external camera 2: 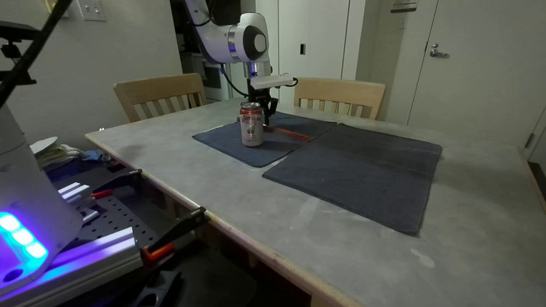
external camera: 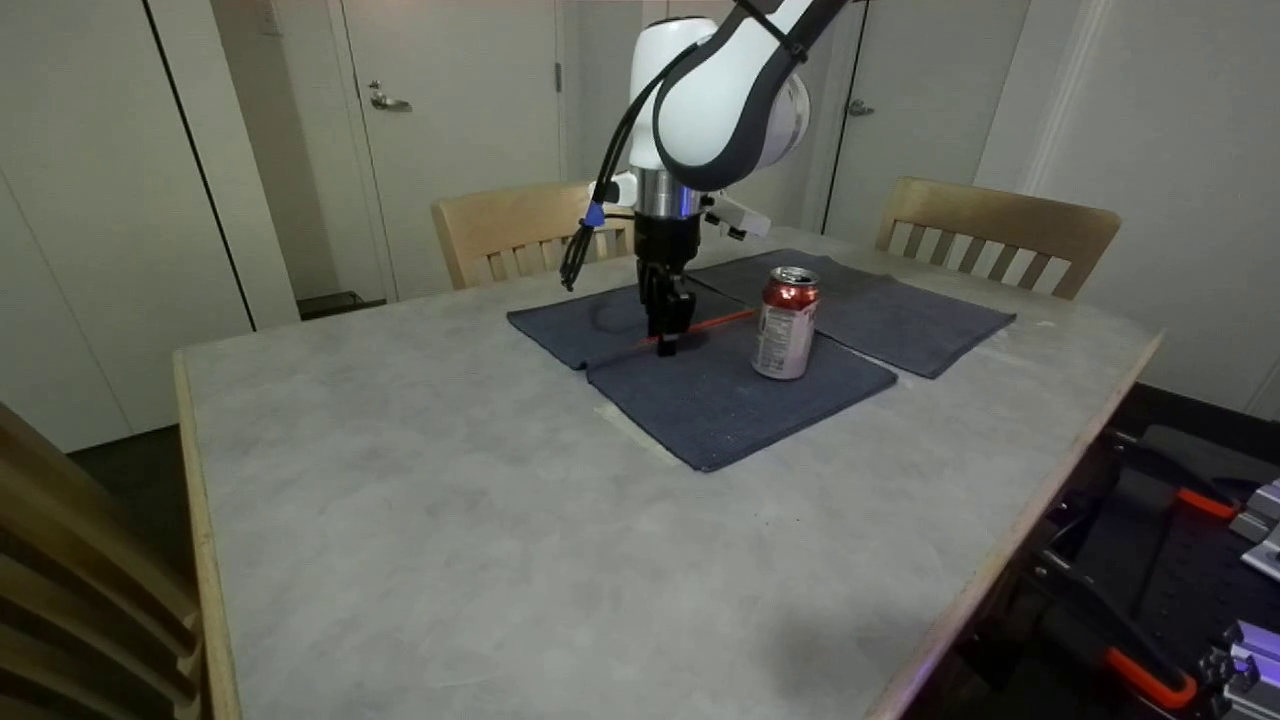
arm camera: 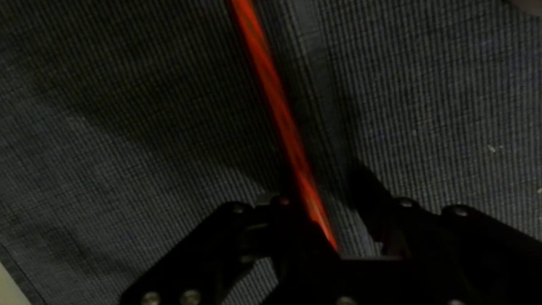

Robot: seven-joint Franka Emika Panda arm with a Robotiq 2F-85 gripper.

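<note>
A thin red stick point(external camera: 723, 320) lies on the nearer dark cloth point(external camera: 744, 414), passing by my gripper point(external camera: 667, 343). In the wrist view the stick point(arm camera: 284, 117) runs down between the parted fingers of my gripper, close to the left one. Bare cloth shows between the stick and the right finger, so the fingers are partly open. A ridge of cloth rises alongside the stick. The red-and-white can point(external camera: 786, 330) stands upright on the same cloth, to the right of the gripper in exterior view 1.
A second dark cloth point(external camera 2: 363, 174) lies flat beside the first. Much of the grey table point(external camera: 480, 504) is bare. Wooden chairs point(external camera 2: 158, 94) stand along its edges, and clamps point(external camera 2: 176, 233) grip the robot's side.
</note>
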